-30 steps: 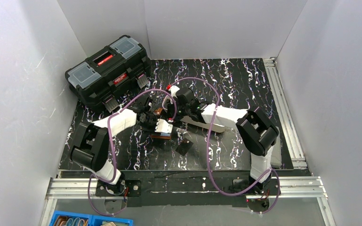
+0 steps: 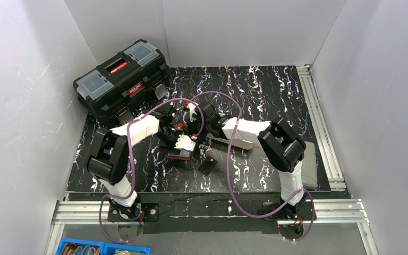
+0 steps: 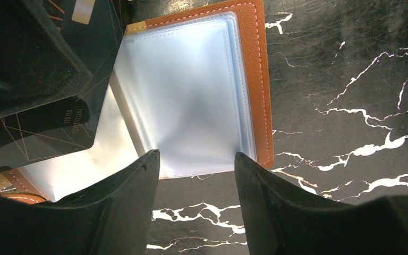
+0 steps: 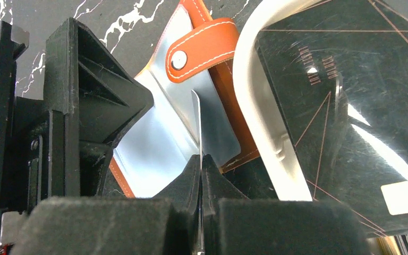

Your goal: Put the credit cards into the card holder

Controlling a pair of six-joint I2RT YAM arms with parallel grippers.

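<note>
The orange leather card holder lies open with clear sleeves, its snap strap at one end. My left gripper is open over a sleeve, nothing held between its fingers. A black card shows beside it at upper left, partly hidden. My right gripper is shut over the sleeves, with a thin upright edge at its fingertips; whether it grips this is unclear. A large black card shows beside it in the right wrist view. Another dark card lies on the table.
A long pale tray lies under the right arm. A black toolbox stands at the back left. A grey pad is at the right edge. The back and front middle are fairly clear.
The right arm has shifted slightly left and toward the front since a second ago. The left arm has moved a little as well.
</note>
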